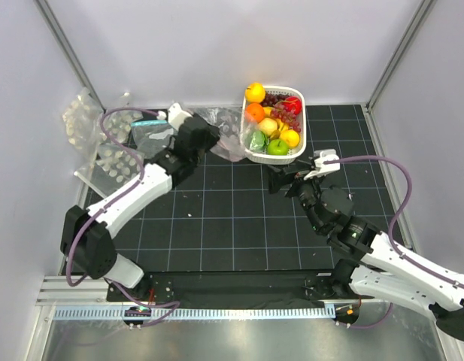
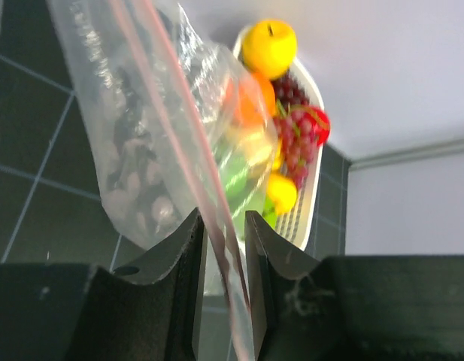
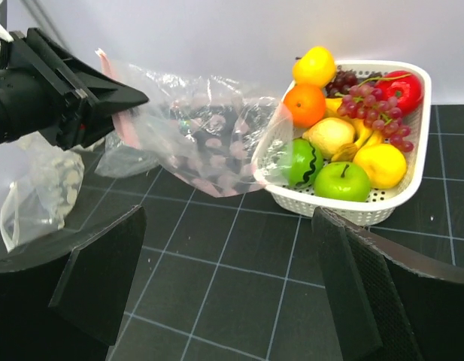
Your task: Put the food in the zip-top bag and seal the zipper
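Observation:
A clear zip top bag (image 3: 216,139) with a pinkish zipper edge hangs off the floor tiles, its far end in front of the basket's left side. My left gripper is shut on that pink edge; no food shows inside the bag. The white basket (image 3: 423,150) at the back holds the fruit: a green apple (image 3: 342,181), an orange (image 3: 304,104), red grapes (image 3: 374,113), a red pepper-like piece (image 3: 401,92), yellow pieces and more. My right gripper stands open over the tiles in front of the basket, nothing between its fingers.
More clear bags with round printed spots lie at the left wall (image 1: 115,162), beside a blue-topped bag (image 1: 150,135). Walls close in the back and both sides. The middle of the dark tiled surface (image 1: 232,226) is free.

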